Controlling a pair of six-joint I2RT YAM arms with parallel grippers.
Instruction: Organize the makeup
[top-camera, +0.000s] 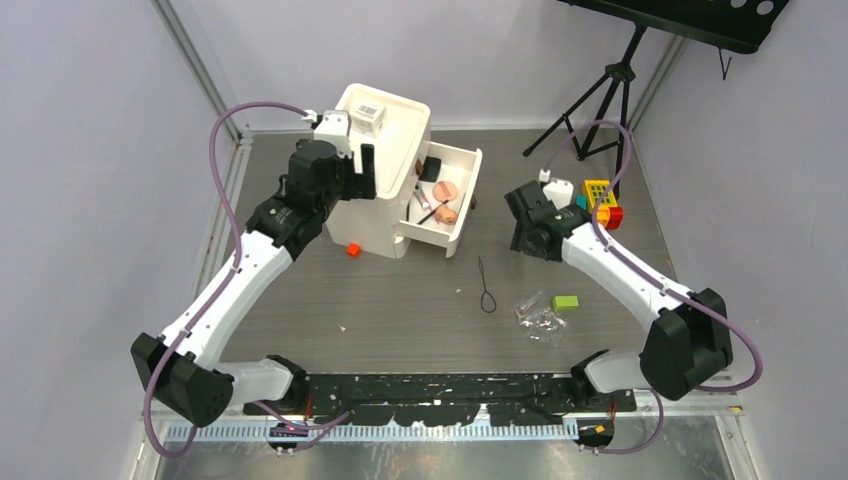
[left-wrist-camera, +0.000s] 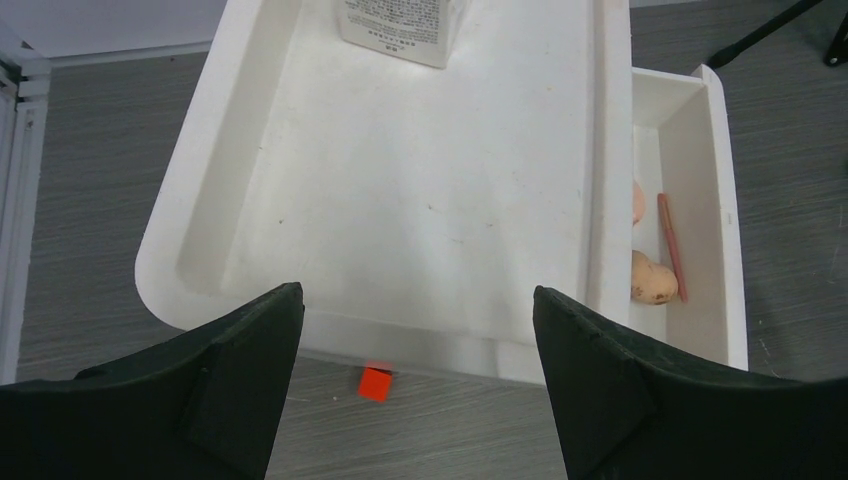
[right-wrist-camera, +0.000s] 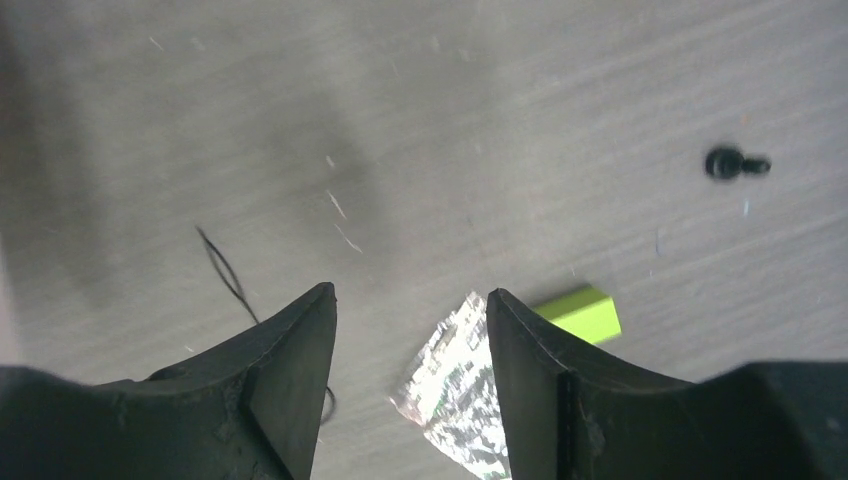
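Observation:
A white drawer cabinet (top-camera: 390, 150) stands at back centre, its drawer (top-camera: 450, 240) pulled out, holding a dark compact (top-camera: 431, 169), pink round item (top-camera: 445, 191), peach sponge (left-wrist-camera: 652, 280) and thin sticks (left-wrist-camera: 670, 240). A small printed box (top-camera: 368, 117) rests on the top tray. My left gripper (top-camera: 357, 172) stands open over the cabinet's left front. My right gripper (top-camera: 523, 232) is open and empty over bare floor right of the drawer; the right wrist view shows a clear plastic bag (right-wrist-camera: 450, 370) and a black cord (right-wrist-camera: 225, 265) beneath.
A red cube (top-camera: 353, 250) lies by the cabinet, a green block (top-camera: 565, 303) near the bag, a small black piece (right-wrist-camera: 730, 163) on the floor. Toy blocks (top-camera: 600, 195) and a black tripod (top-camera: 620, 72) stand at back right. Front middle floor is fairly clear.

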